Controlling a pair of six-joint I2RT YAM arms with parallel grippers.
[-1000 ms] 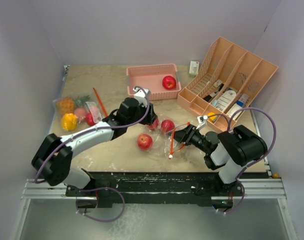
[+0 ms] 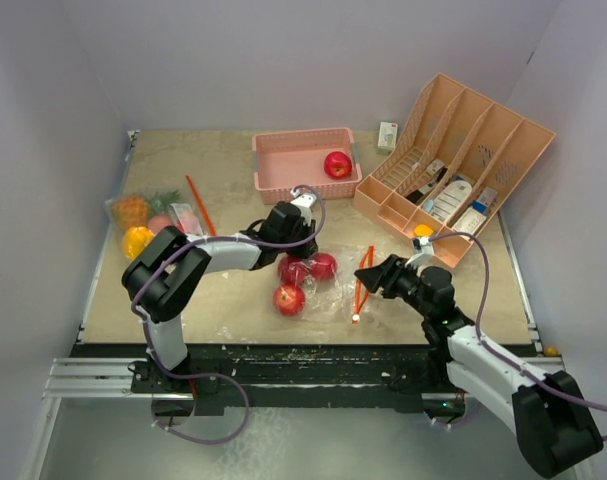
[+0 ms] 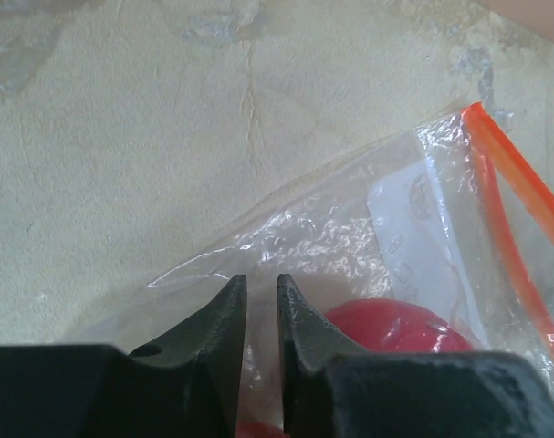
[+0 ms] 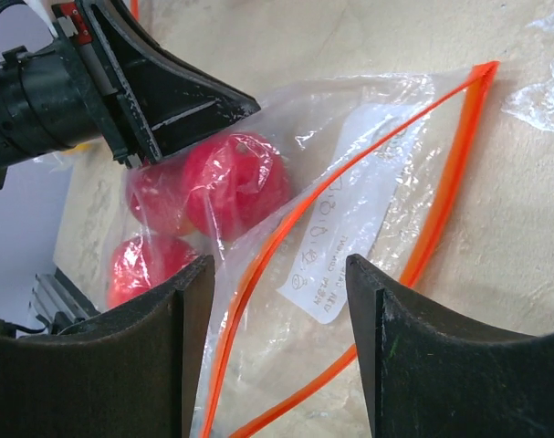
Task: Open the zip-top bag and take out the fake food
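A clear zip bag [image 2: 333,300] with orange seal strips [image 4: 450,182] lies mid-table, red apples [image 4: 235,178] inside it. My left gripper [image 2: 308,240] is low over the bag's upper left, just by the apples; in its own view the fingertips [image 3: 286,292] are close together, a narrow gap between them. My right gripper is over the orange-edged mouth of the bag, fingers parted, with the strips and a paper label below the gap.
A pink bin [image 2: 293,150] holding an apple stands at the back. A divided organizer [image 2: 398,215] is at back right. A second bag with fake fruit [image 2: 133,210] and an orange seal strip [image 2: 198,200] lies at left.
My left gripper has moved right and lower on the bag. My right gripper has shifted right and its arm has swung toward the front. The bag's orange strips have shifted right.
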